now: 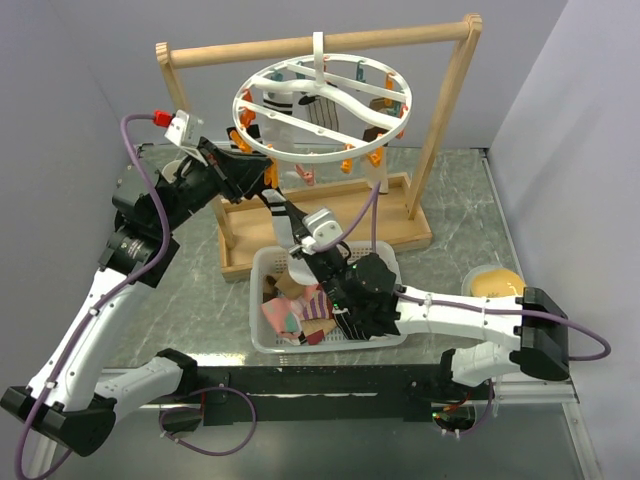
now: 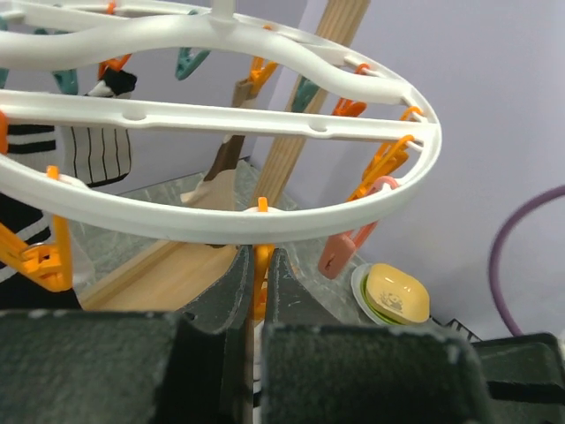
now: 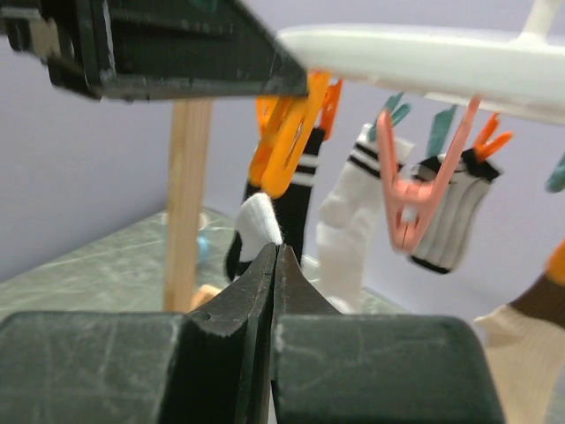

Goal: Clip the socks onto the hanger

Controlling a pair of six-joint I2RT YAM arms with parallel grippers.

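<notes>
The round white hanger (image 1: 321, 130) hangs from the wooden stand, with socks clipped round it. My left gripper (image 1: 262, 175) is at its front-left rim, shut on an orange clip; in the right wrist view that clip hangs just above a white sock (image 3: 258, 221). My right gripper is shut on that white sock with black stripes, holding its top at the clip's lower end. A black striped sock (image 3: 300, 185), a white striped sock (image 3: 344, 221) and a grey striped sock (image 3: 450, 221) hang behind.
A white basket (image 1: 258, 320) of loose socks sits below on the counter. A yellow bowl (image 1: 495, 283) stands at the right. The wooden stand (image 1: 450, 100) and side walls bound the space.
</notes>
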